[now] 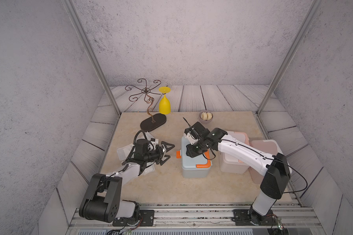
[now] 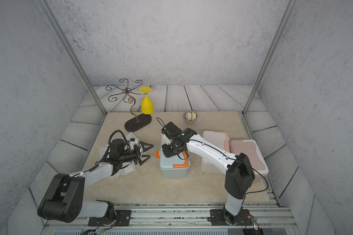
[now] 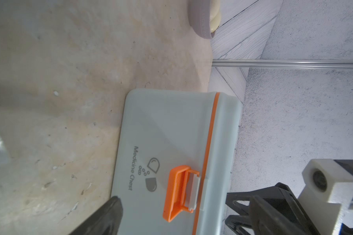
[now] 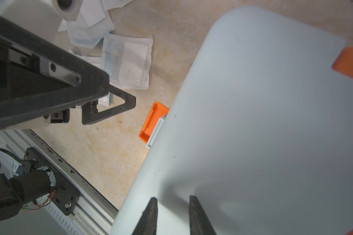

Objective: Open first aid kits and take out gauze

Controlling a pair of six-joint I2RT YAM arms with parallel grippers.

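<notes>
A pale blue medicine chest stands mid-table, its lid closed; its orange side latch sticks out toward the left. My left gripper stands open beside that side, nothing between its fingers. My right gripper is over the lid, fingertips close to its surface; it looks part closed, but what, if anything, it holds is hidden in the top views. Translucent gauze packets lie on the table at the left, partly under my left arm.
Two pink boxes stand at the right, behind my right arm. A bowl with pale items, a metal stand and a yellow goblet occupy the back. The front middle of the table is clear.
</notes>
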